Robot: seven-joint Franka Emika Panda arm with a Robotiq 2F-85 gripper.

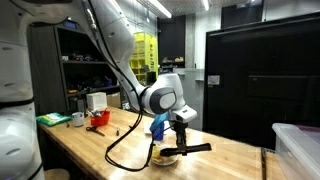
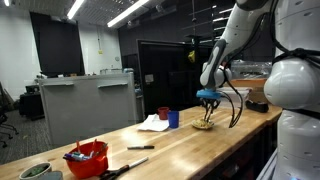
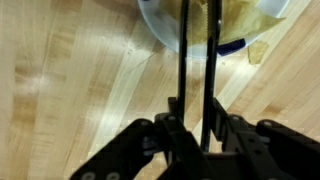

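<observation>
A pale bowl [image 3: 165,28] holding yellow chip-like pieces [image 3: 240,18] lies at the top of the wrist view. In exterior view 1 the bowl [image 1: 164,159] stands on the table below my gripper [image 1: 181,140]. My gripper is shut on a dark tool with two long, narrow arms, perhaps tongs [image 3: 183,65]. The arms reach up over the bowl and stand slightly apart; their far ends run out of the wrist view. A black bar [image 1: 192,149] shows beside the gripper, and I cannot tell whether it belongs to the tool.
One loose yellow piece [image 3: 258,52] lies outside the bowl. A blue cup [image 2: 173,119], a white cloth [image 2: 153,124] and a red container [image 2: 87,160] stand apart along the table. Bare wood [image 2: 190,155] lies between them and the near edge.
</observation>
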